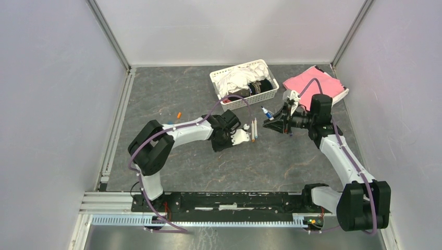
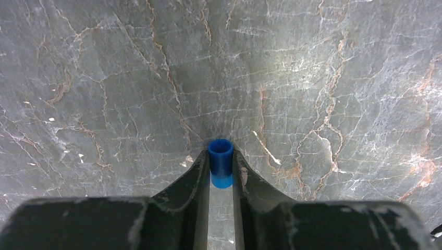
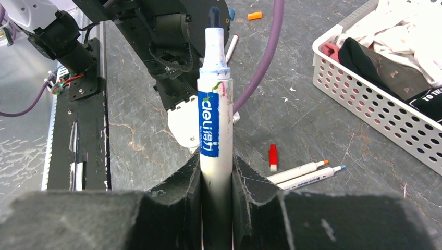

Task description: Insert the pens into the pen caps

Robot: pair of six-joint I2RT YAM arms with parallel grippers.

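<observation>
A blue cap (image 2: 221, 162) is held upright between the fingertips of my left gripper, over the grey tabletop. My right gripper is shut on a white deli pen (image 3: 213, 130) with a dark blue tip, pointing away from it. In the right wrist view a red cap (image 3: 272, 155) lies near two white pens (image 3: 297, 171) with orange and blue tips. An orange cap (image 3: 255, 15), a blue cap (image 3: 231, 13) and another pen (image 3: 234, 42) lie farther back, partly behind the left arm.
A white basket (image 1: 244, 103) of clothes stands at the back. Pink and white cloths (image 1: 315, 83) lie at the back right. The front of the table (image 1: 203, 172) is clear.
</observation>
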